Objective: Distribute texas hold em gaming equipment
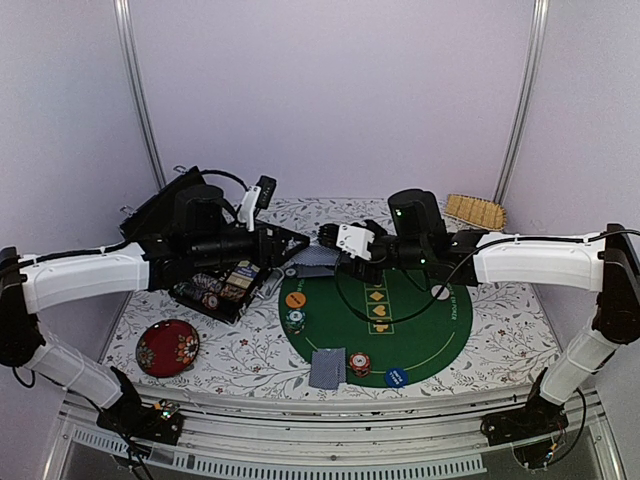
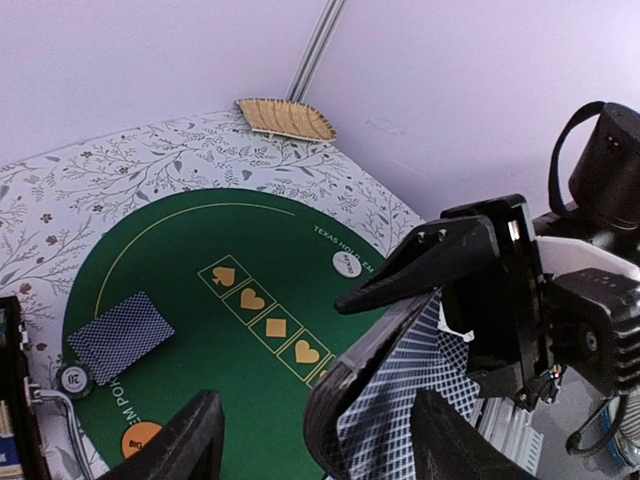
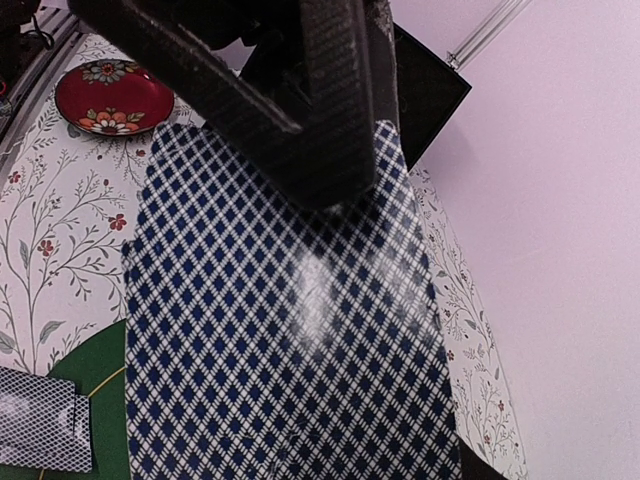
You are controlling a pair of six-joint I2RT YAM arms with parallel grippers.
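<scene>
My right gripper (image 1: 345,243) is shut on a blue-checked card deck (image 3: 280,370), held in the air over the green poker mat (image 1: 420,330). My left gripper (image 1: 300,242) is beside the deck's edge; in the left wrist view its part-open fingers flank that edge from below. More checked cards lie on the mat's near edge (image 1: 327,368) and far left (image 2: 120,335). Red chips (image 1: 358,364), a blue dealer disc (image 1: 396,377), an orange disc (image 1: 295,300) and a white disc (image 2: 346,264) are also on the mat.
An open black case (image 1: 205,305) with chips and cards stands left of the mat. A red floral plate (image 1: 167,347) lies at front left, a wicker basket (image 1: 475,208) at back right.
</scene>
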